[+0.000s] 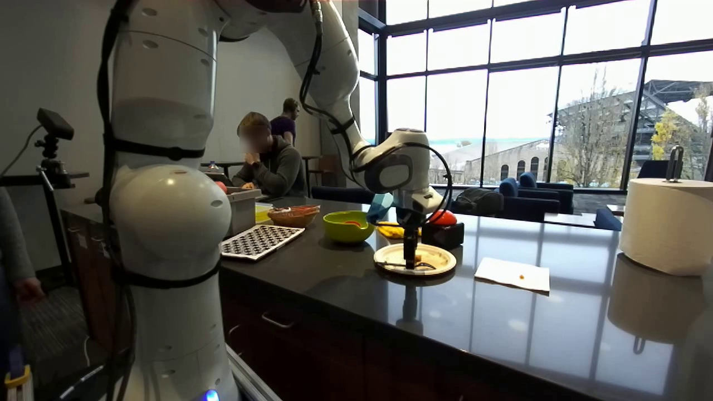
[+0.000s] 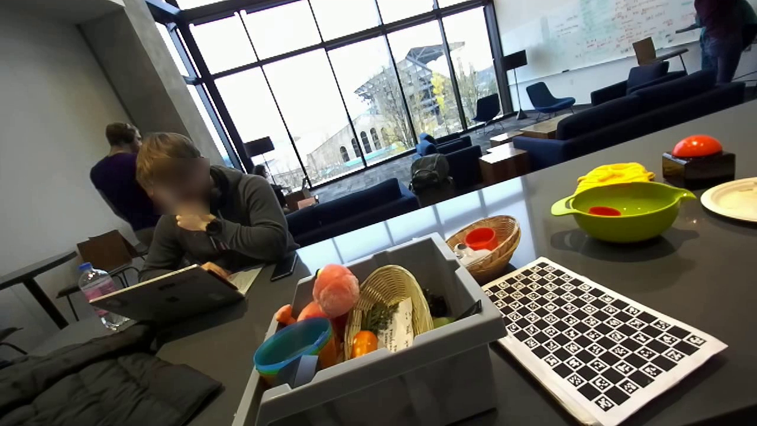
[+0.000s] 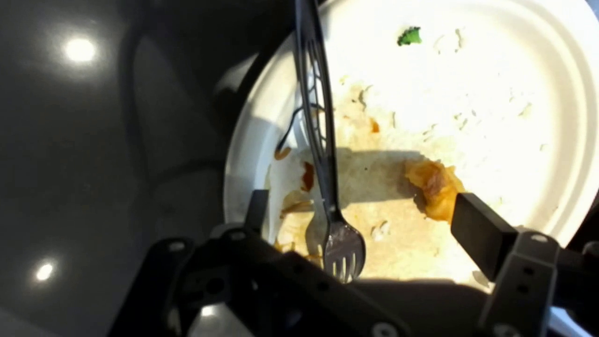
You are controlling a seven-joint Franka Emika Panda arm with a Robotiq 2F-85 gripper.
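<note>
In the wrist view my gripper is open over a white plate (image 3: 505, 106), its fingers spread wide apart. A black fork (image 3: 335, 194) lies between the two fingers, not clamped; its tines point toward the gripper base. By the right finger (image 3: 484, 236) is an orange-brown food scrap (image 3: 436, 188), very near or touching; I cannot tell which. The left finger (image 3: 257, 211) is at the plate's left rim. Crumbs and a green bit (image 3: 410, 36) are scattered on the plate. Exterior view 1 has the gripper (image 1: 409, 262) pointing down at the plate (image 1: 444, 266).
Behind the plate stand a red button on a black box (image 1: 444, 234) and a yellow cloth (image 1: 391, 231). A green bowl (image 1: 342, 230) is farther left, between the plate and the checkered board (image 1: 262, 241). A napkin (image 1: 498, 273) and paper roll (image 1: 668, 224) are right. The front counter is clear.
</note>
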